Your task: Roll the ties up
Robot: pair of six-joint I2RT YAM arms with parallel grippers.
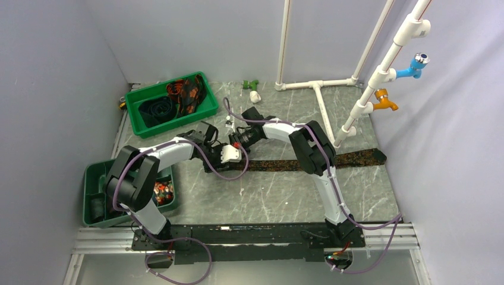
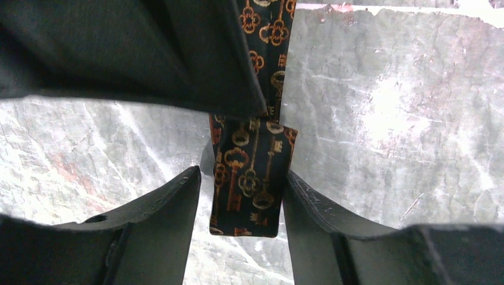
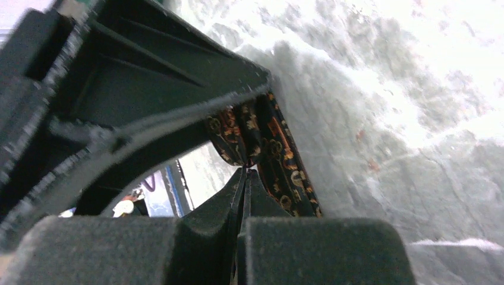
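A long dark tie (image 1: pixel 273 165) with orange-brown motifs lies flat across the table. Its left end (image 2: pixel 252 178) is folded over itself. In the left wrist view my left gripper stands part open around that fold: the right finger (image 2: pixel 303 208) is at its edge, while a small gap shows beside the left finger (image 2: pixel 185 208). My right gripper is shut, its tips against the lower edge of the folded cloth (image 3: pixel 235 136); no cloth can be made out between them. From above, both grippers largely hide the fold.
A green bin (image 1: pixel 138 123) with rolled ties stands at the back left, another green bin (image 1: pixel 128 222) at the front left. White pipes (image 1: pixel 324 113) with taps rise at the right. Table in front of the tie is clear.
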